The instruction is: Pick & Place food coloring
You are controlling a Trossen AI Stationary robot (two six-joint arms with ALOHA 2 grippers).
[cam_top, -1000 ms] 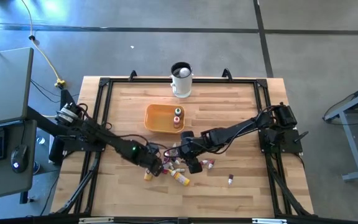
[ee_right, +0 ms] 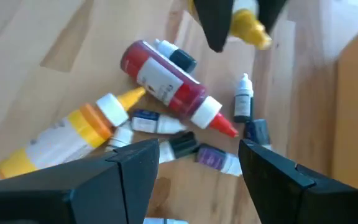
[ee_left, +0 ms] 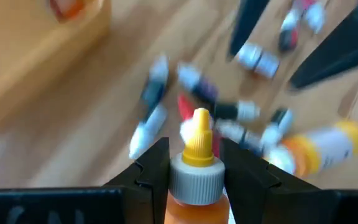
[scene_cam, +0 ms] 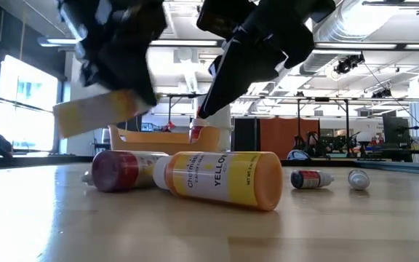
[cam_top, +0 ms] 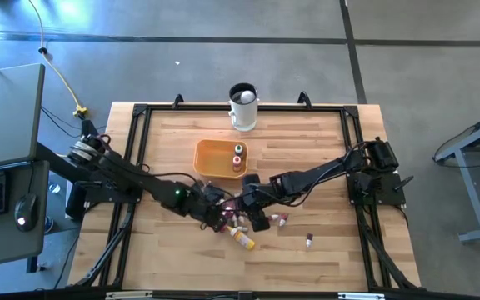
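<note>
Raised off the table, an orange-yellow bottle with a white collar and yellow tip [ee_left: 194,180] is clamped in my left gripper. The low view shows this bottle's yellow-and-white body [scene_cam: 97,114] tilted under the left arm. My right gripper hangs over the pile with its fingers [ee_right: 142,171] apart and nothing between them. Below it lie a red bottle [ee_right: 166,81], a second yellow bottle [ee_right: 61,140] and several small dropper bottles [ee_right: 219,159]. The orange tray [cam_top: 215,157] sits behind the grippers and has small bottles [cam_top: 237,156] at its right side.
A white canister [cam_top: 243,112] stands at the back of the table. One small bottle [cam_top: 309,240] lies alone to the right of the pile. The black frame [cam_top: 357,192] borders the worktop, and its front part is clear.
The yellow bottle that showed left of the left gripper is now lifted and mostly hidden under it from above. The left gripper has shifted slightly right; the right arm looks still.
</note>
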